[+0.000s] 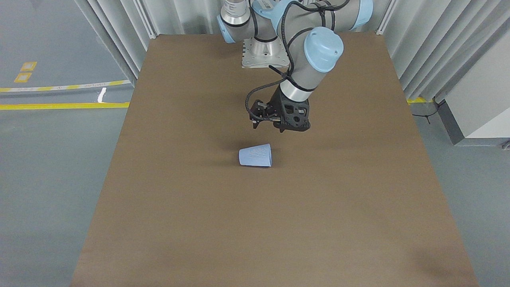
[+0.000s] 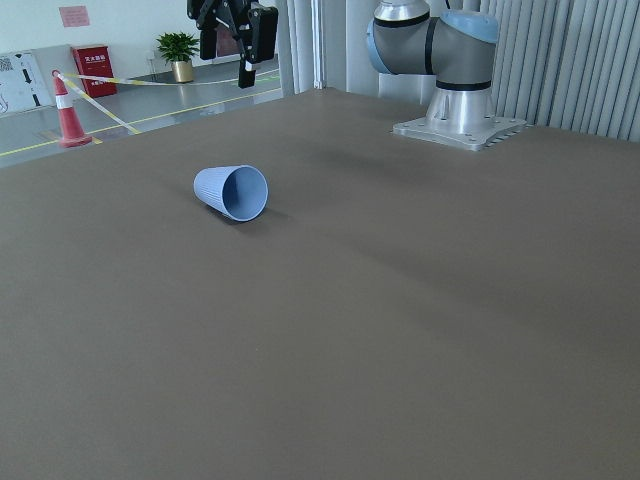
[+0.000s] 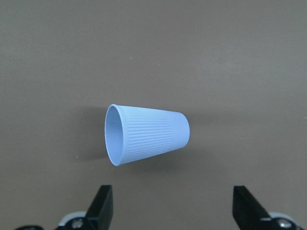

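A light blue ribbed plastic cup lies on its side near the middle of the brown table, seen also in the left view and the wrist view. My black gripper hangs in the air above the cup and behind it, toward the arm's base. In the wrist view both fingers show at the bottom, wide apart with bare table between them, so the gripper is open. The cup sits centred just beyond them, its mouth to the left.
The rest of the table is bare. The arm's metal base plate stands at the back edge. Curtains hang behind, and floor lies beyond both side edges.
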